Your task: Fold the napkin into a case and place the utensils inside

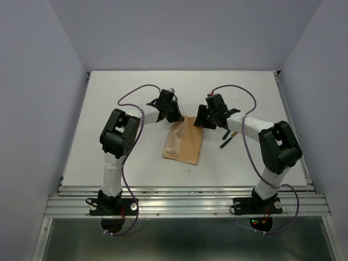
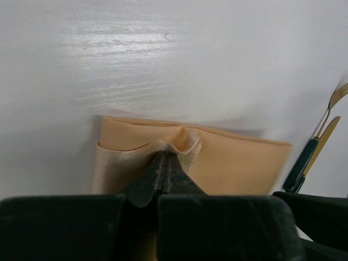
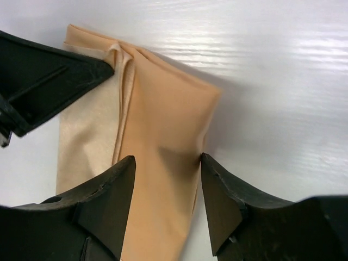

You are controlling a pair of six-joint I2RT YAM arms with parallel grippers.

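Observation:
A folded tan napkin (image 1: 190, 147) lies on the white table, its lighter folded flap on the left half. My left gripper is shut at that flap's bunched top edge, the cloth rising around its tips. My right gripper stands open over the right half's top corner, one finger at the cloth's outer edge. The utensils lie to the right: dark-handled pieces (image 2: 302, 163) with gold heads, partly hidden under the right arm in the top view.
The white table (image 1: 114, 81) is clear behind the napkin, at the left and in front of it. Both arms reach in from the front corners.

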